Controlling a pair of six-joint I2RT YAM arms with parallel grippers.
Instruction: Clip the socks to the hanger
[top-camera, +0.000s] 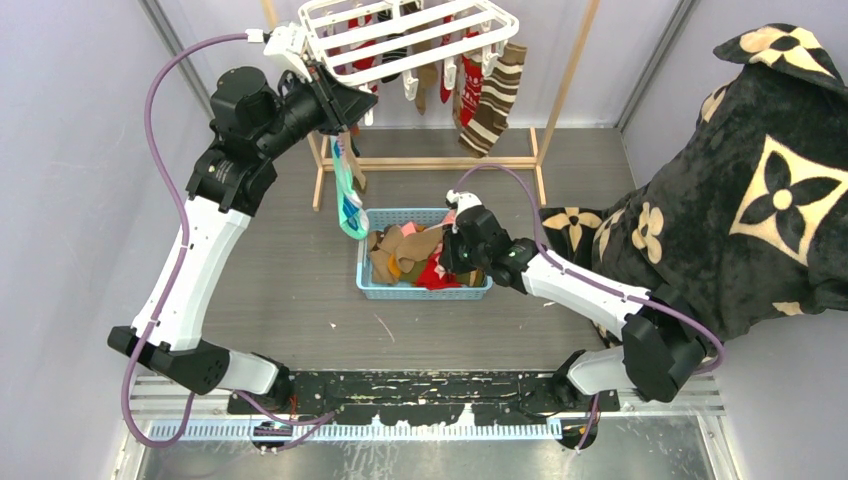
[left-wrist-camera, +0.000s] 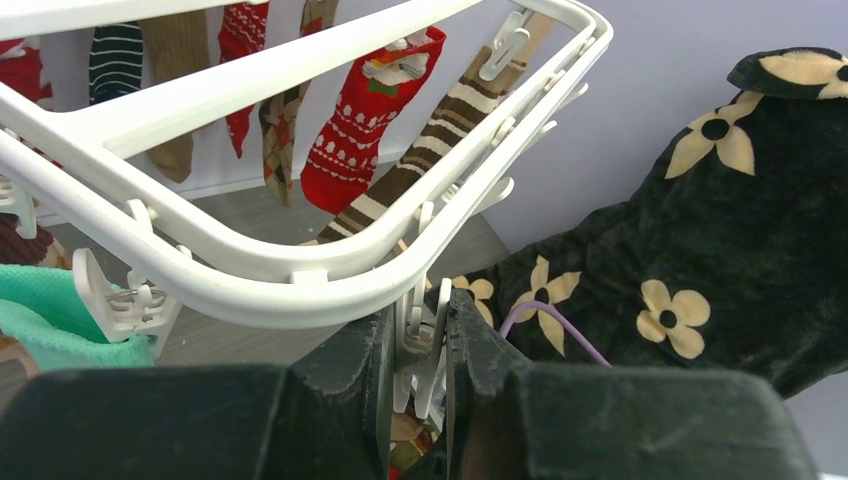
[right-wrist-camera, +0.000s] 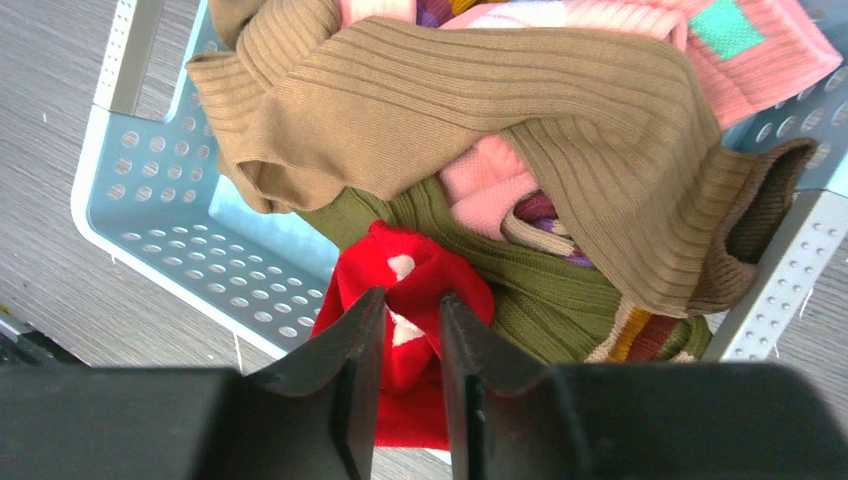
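The white clip hanger (top-camera: 440, 40) hangs at the top with several socks on it, among them a striped sock (top-camera: 490, 105) and a mint sock (left-wrist-camera: 60, 320). My left gripper is shut on a white clip at the hanger's corner. My right gripper is down in the blue basket, its fingers on either side of a red sock (right-wrist-camera: 405, 290); how far they have closed is unclear.
The blue basket (right-wrist-camera: 130, 190) holds brown, pink and olive socks on the floor. A dark flowered cloth (top-camera: 740, 230) fills the right side. Floor left of the basket is clear.
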